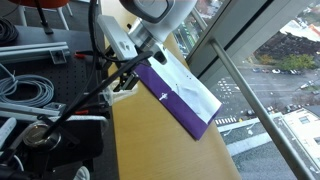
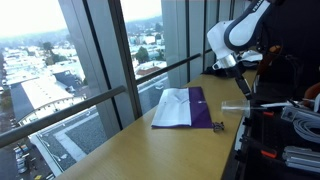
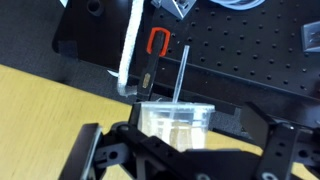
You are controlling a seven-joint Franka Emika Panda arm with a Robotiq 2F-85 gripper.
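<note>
A clear plastic container (image 3: 175,124) stands at the table's edge, with a thin grey rod (image 3: 181,75) reaching out from beside or inside it; which cannot be told. My gripper is open, its dark fingers spread to the left and right of the container in the wrist view. In exterior view 2 the clear container (image 2: 236,107) appears just below the gripper (image 2: 243,88). From exterior view 1, the gripper partly covers the container. No contact between fingers and container can be made out.
A white and purple folder or sheet (image 1: 180,88) lies on the wooden table (image 2: 130,150) near the window. A small dark item (image 2: 219,127) sits close to the container. Beside the table, the black perforated base (image 3: 235,55) carries cables and a red-handled tool (image 3: 152,60). The table's near end is clear.
</note>
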